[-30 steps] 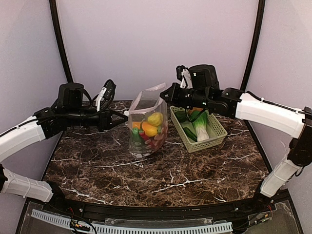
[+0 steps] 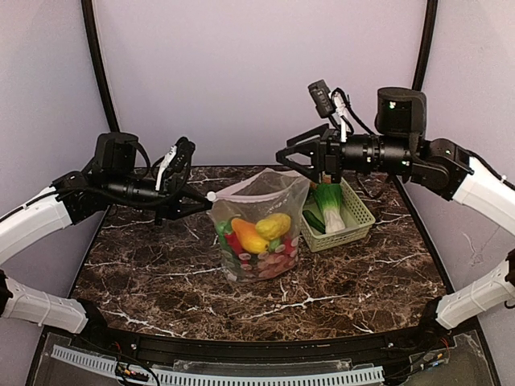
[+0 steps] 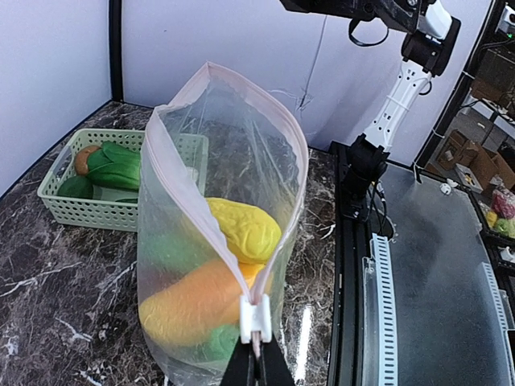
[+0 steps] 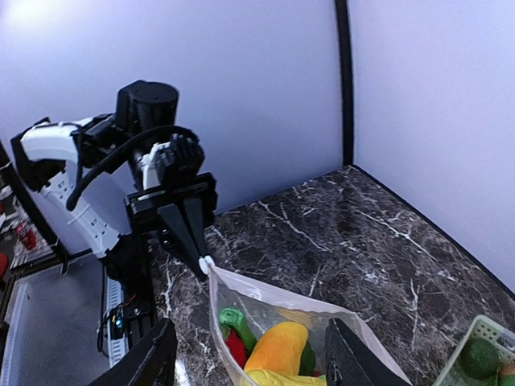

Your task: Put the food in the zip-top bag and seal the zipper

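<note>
A clear zip bag (image 2: pixel 257 241) stands open on the marble table, holding yellow, orange, green and red food, including a yellow pepper (image 3: pixel 241 227) and an orange piece (image 4: pixel 276 347). My left gripper (image 2: pixel 205 201) is shut on the bag's corner at the white zip slider (image 3: pixel 256 318). My right gripper (image 2: pixel 298 151) is raised above the bag's right side, open, with nothing between its fingers.
A pale green basket (image 2: pixel 334 237) behind and right of the bag holds a leek (image 2: pixel 328 209), a cucumber and other vegetables. The table at front and left is clear.
My right gripper has let go of the bag's rim and moved up and to the right. The bag has spread wider. My left gripper has hardly moved.
</note>
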